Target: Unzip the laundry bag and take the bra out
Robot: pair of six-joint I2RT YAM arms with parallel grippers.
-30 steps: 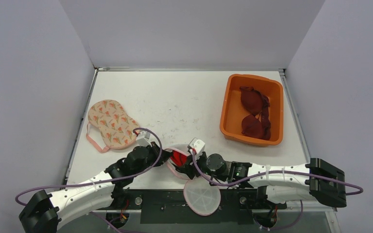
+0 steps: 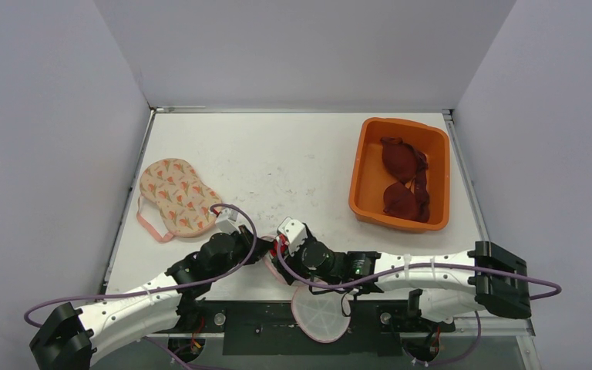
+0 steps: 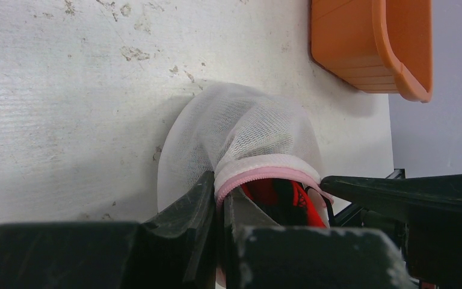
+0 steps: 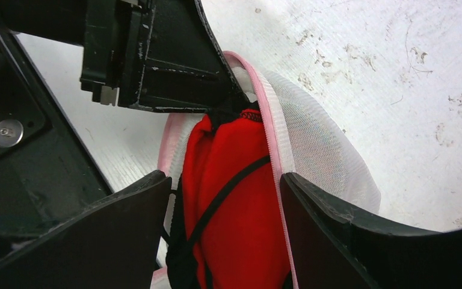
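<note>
The white mesh laundry bag (image 3: 186,141) stands unzipped near the table's front edge, its pink zipper rim (image 3: 271,171) spread apart. Inside it shows the red bra (image 4: 240,192) with black straps. My left gripper is shut on the bag's rim at one side of the opening. Over the opening, my right gripper is open, its fingers either side of the red cloth. One fingertip (image 4: 289,186) lies against the zipper edge. From above, the arms hide most of the bag. The bag's round lid (image 2: 321,314) hangs at the table's front edge.
An orange bin (image 2: 364,173) at the right holds a dark red bra (image 2: 401,162). On the left lies a patterned oval bag (image 2: 176,193) with a pink strap. The table's back middle is free. Both grippers are close together.
My right gripper has moved left, toward the left gripper, and now covers much of the bag's opening. The left arm and the other objects have stayed put.
</note>
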